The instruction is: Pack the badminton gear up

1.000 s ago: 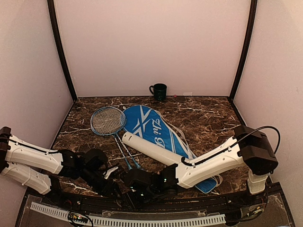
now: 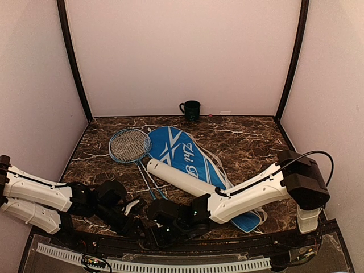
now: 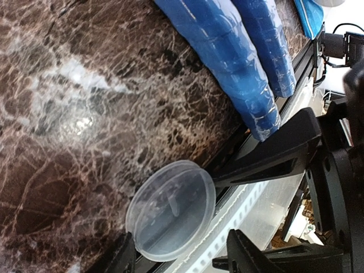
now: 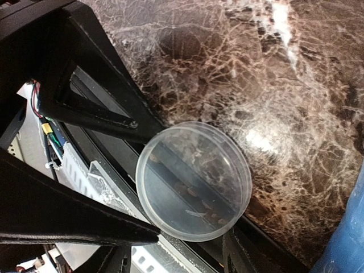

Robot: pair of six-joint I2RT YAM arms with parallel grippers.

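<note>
A clear round plastic cap (image 3: 173, 210) sits at my left gripper, with fingertips on either side. In the right wrist view the left fingers reach the edge of the cap (image 4: 193, 182). My right gripper stands at its opposite side, its fingers apart; one finger (image 3: 267, 151) meets the rim and the other is clear of it. I cannot tell how firmly the left fingers grip. The white shuttlecock tube (image 2: 176, 177) lies across the blue racket bag (image 2: 182, 149). Two rackets (image 2: 129, 145) lie to its left, with blue handles (image 3: 227, 51).
Behind the bag, a dark mug (image 2: 191, 110) stands by the back wall. Both arms crowd the front edge, and the right forearm (image 2: 250, 199) passes over the lower bag. The back right of the marble table (image 2: 247, 139) is bare.
Both grippers have shifted only slightly at the front edge, still close together. The tube, bag, rackets and mug have not moved.
</note>
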